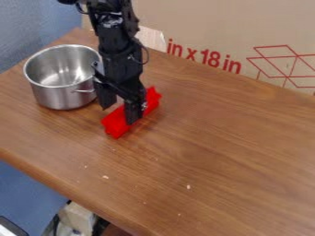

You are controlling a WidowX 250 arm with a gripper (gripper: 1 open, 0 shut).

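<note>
A red block (117, 123), long and set diagonally, lies on the wooden table just right of a steel pot. The black gripper (123, 103) reaches down from the top onto the block, covering part of it. Whether its fingers are closed on the block cannot be made out.
The steel pot (59, 85) stands at the left, very near the gripper. A cardboard panel (227, 28) with red printing borders the back. The table (215, 161) is clear to the right and front; its left edge runs diagonally across the lower left.
</note>
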